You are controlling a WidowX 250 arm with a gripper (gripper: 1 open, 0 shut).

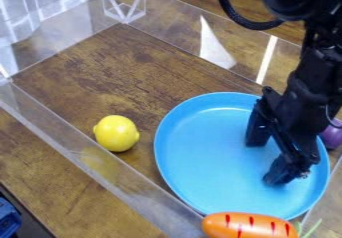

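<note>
My black gripper [267, 152] is low over the right part of a blue plate [207, 162], its fingers apart, one toward the back of the plate and one lower at the right. I see nothing clearly held between them; whether the tips touch the plate I cannot tell.
A yellow lemon [116, 133] sits left of the plate on the wooden surface. An orange toy carrot [247, 226] lies at the front edge. A purple object [331, 137] is partly hidden behind the arm. Clear plastic walls border the area. The upper left wood is bare.
</note>
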